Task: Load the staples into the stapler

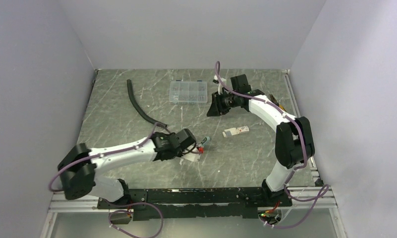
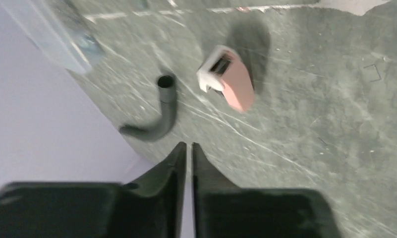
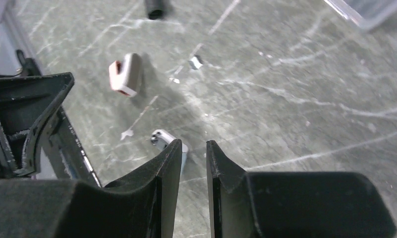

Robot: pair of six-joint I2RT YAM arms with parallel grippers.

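Observation:
A small pink-and-white item, possibly the stapler [image 2: 238,84], stands on the table in the left wrist view, with a dark slot in its white end. Its white side shows in the right wrist view [image 3: 133,74]. A whitish item with a grey-teal side [image 3: 162,136] sits partly behind a right finger there. In the top view a teal item [image 1: 206,141] lies beside the left gripper. My left gripper is slightly open and empty, above and apart from the pink item. Higher up, my right gripper stands open, nothing between its fingers. I cannot make out loose staples.
A small white box [image 1: 236,131] lies right of centre. The clear compartment case [image 1: 188,92] stands at the back. A curved black tube [image 1: 137,105] stretches over the left side, its end close to the left arm. Open table lies at front right.

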